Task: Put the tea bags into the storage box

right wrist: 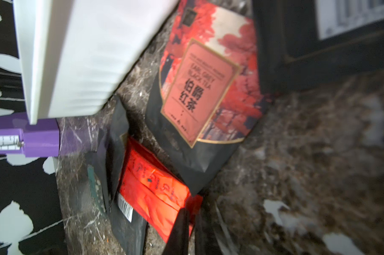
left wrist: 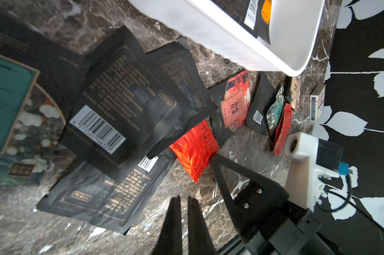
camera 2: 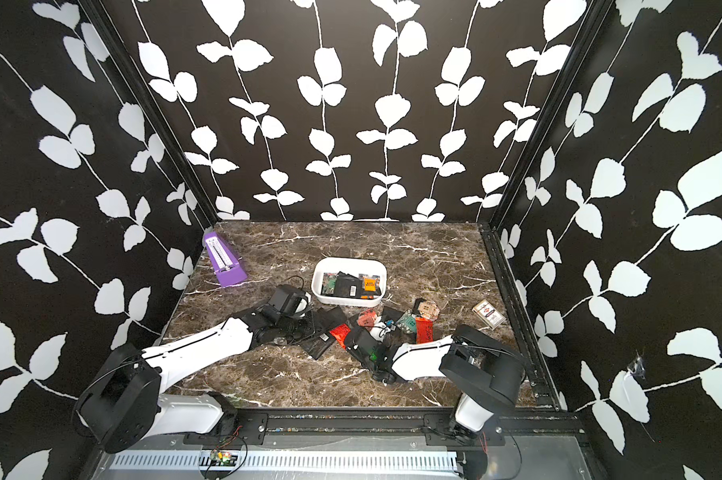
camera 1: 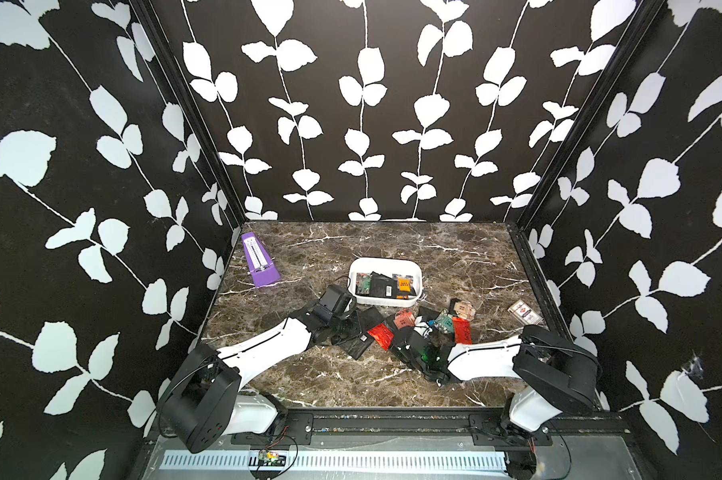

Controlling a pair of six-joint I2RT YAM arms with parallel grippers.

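The white storage box holds several tea bags. In the left wrist view, black tea bags overlap in a pile, with a red tea bag at its right. My left gripper is shut near that pile, nothing showing between its fingers. In the right wrist view, my right gripper stands part open at the corner of the red tea bag; a bit of red shows in the narrow gap. Beside it lies an Earl Grey tea bag.
More tea bags, including another red one, lie right of the box. A purple metronome-like object stands far left, and a small card box lies far right. The back right of the table is free.
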